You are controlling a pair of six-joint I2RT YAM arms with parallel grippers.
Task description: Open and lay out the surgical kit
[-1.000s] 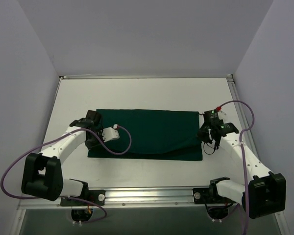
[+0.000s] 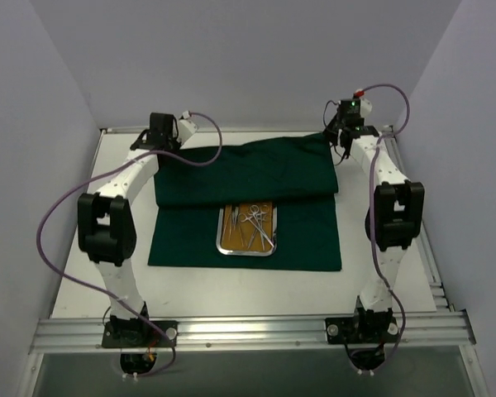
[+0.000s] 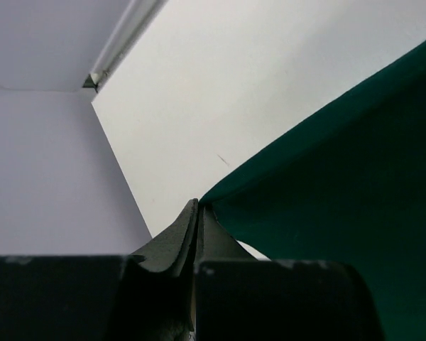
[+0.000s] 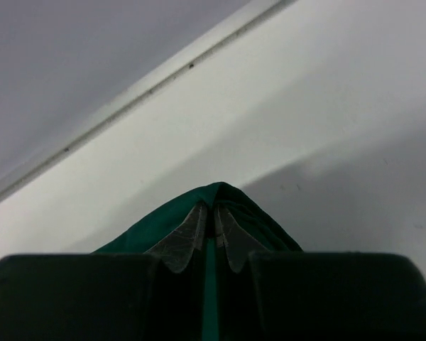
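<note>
A dark green cloth (image 2: 244,169) spans the middle of the table, its upper layer drawn toward the far side and its lower layer flat in front. My left gripper is shut on the cloth's far left corner. At the far right corner, my right gripper is shut on a gathered fold of the same cloth. Partly bared in the top view is a metal tray (image 2: 246,252) with a brown lining. Several silver instruments (image 2: 255,220) lie in it, scissor-like ones among them; the cloth's near edge hides the tray's far side.
White tabletop (image 2: 240,291) is clear in front of the cloth. A rail (image 2: 248,130) and the back wall stand close behind both grippers. Purple cables (image 2: 74,186) loop along both arms.
Both grippers have moved away toward the back, drawing the cloth's upper layer with them. The tray, covered a second ago, has come into view with its instruments.
</note>
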